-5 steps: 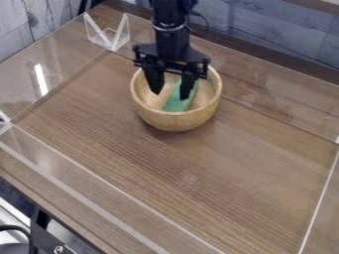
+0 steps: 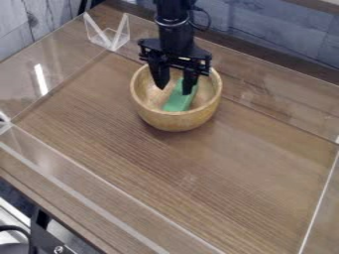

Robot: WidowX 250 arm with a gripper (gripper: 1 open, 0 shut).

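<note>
A wooden bowl (image 2: 175, 115) sits on the wooden table (image 2: 159, 184) in the upper middle. Inside it lies a green object (image 2: 177, 96). The black gripper (image 2: 175, 69) hangs over the back part of the bowl, open, its fingers reaching down toward the green object. Whether they touch it cannot be told.
Clear plastic pieces stand at the upper left and left edge of the table. Dark cables show at the lower left corner beyond the edge. The table's right and front are clear.
The gripper has shifted slightly to the right over the green object. The bowl has hardly moved.
</note>
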